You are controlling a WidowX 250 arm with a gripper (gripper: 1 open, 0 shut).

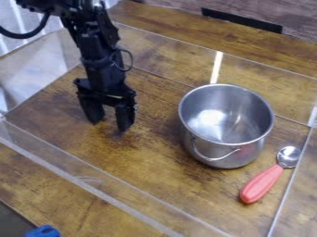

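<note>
The black robot gripper (106, 111) hangs low over the dark wooden table at the left of centre, open, with nothing visible between its two fingers. A steel pot (225, 120) with a wire handle stands to its right, apart from it. A spoon or scoop with a red handle (262, 182) lies at the lower right, beside the pot.
Clear plastic barriers edge the wooden table (136, 176) at the left and right. A blue object (41, 230) is at the bottom left corner, partly out of frame. The table in front of the gripper and behind the pot is bare.
</note>
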